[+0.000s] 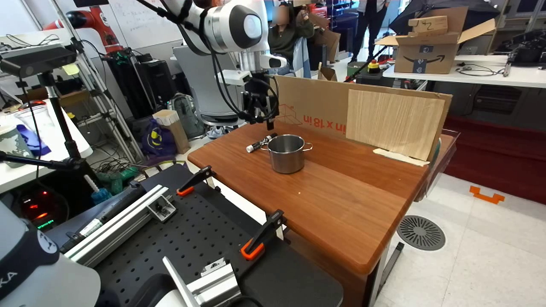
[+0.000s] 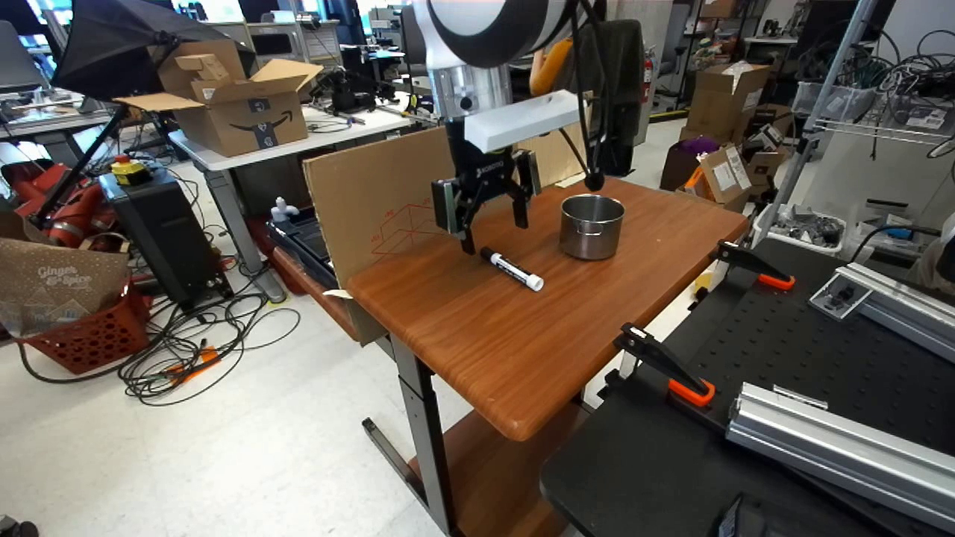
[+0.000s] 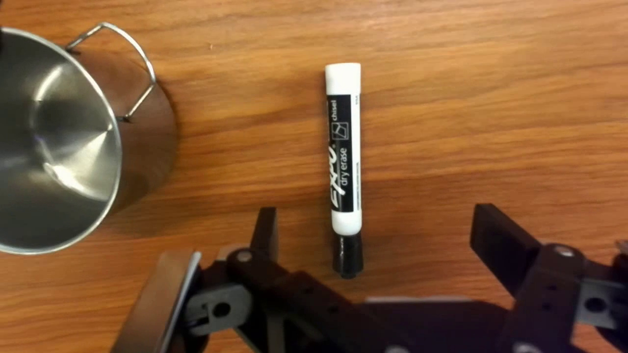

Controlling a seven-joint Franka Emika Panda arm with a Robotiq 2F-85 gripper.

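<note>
A white dry-erase marker with a black label and black end lies flat on the wooden table. In the wrist view its black end reaches between the levels of my two fingers, which stand wide apart on either side. My gripper is open and empty, hanging above the table; from the side, the gripper shows its fingertips over the marker's dark end. Beside the marker stands an upright steel pot with wire handles. Its visible interior looks empty.
A cardboard panel stands along the table's back edge. Black clamps with orange pads grip the edge of the black board beside the table. Much of the wooden tabletop is bare.
</note>
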